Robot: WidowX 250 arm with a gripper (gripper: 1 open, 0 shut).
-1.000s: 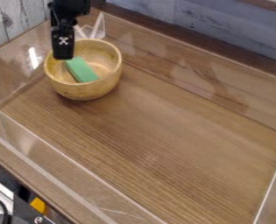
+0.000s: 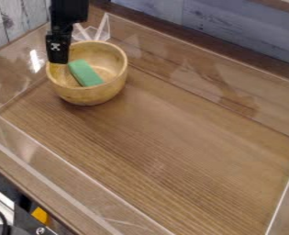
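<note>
A tan bowl [image 2: 101, 89] stands at the upper left of the wooden table, with a green block [image 2: 85, 72] lying inside it. My black gripper [image 2: 59, 58] hangs over the bowl's left rim, to the left of the block. It is open, and nothing shows held in it. Its fingertips are small and dark, partly hard to make out.
The bare table [image 2: 195, 147] is clear to the right and in front. A grey wall stands at the back left, a ledge at the back right. Below the table's left edge are dark cables and a small yellow item.
My gripper has shifted slightly down and left over the bowl's rim. The bowl and block look unmoved.
</note>
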